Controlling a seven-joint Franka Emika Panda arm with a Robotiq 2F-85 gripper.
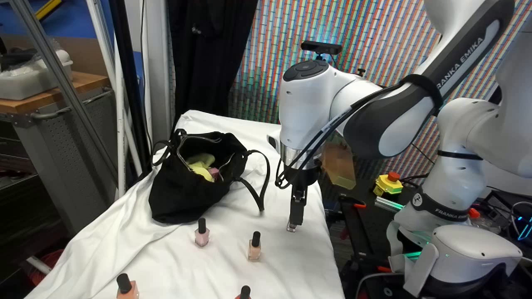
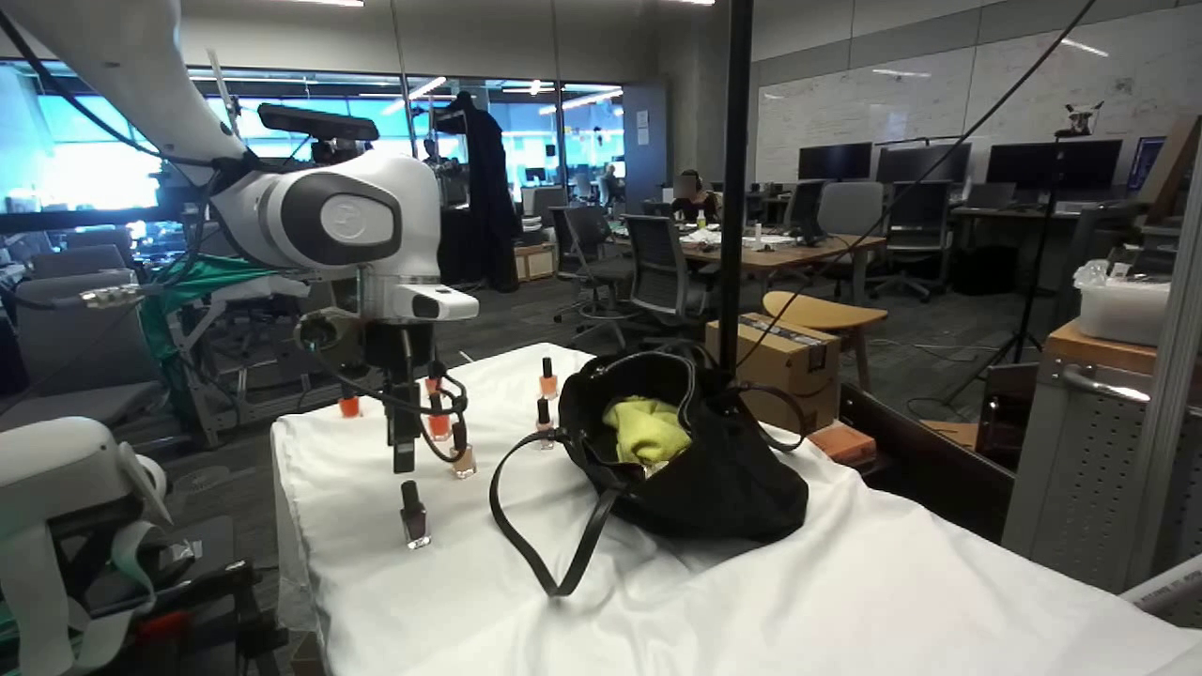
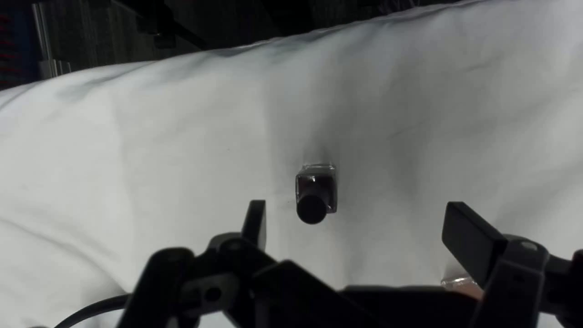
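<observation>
A dark nail polish bottle with a black cap (image 3: 315, 191) stands upright on the white cloth, its base (image 1: 291, 227) peeking out below my fingers in exterior view 1. My gripper is open above the cloth, pointing down. In the wrist view the bottle appears ahead of the gap, closer to the left finger (image 3: 255, 224); nothing is held. Exterior view 2 shows the same dark bottle (image 2: 414, 524) standing clear, in front of and lower than my gripper (image 2: 402, 439).
A black bag (image 1: 172, 194) lies open with yellow-green cloth (image 2: 648, 432) inside. Other upright bottles include a peach one (image 1: 254, 250) and a pale pink one (image 1: 202, 237); a peach base (image 3: 462, 284) shows beside the right finger. The table's edge (image 1: 335, 259) runs near the dark bottle.
</observation>
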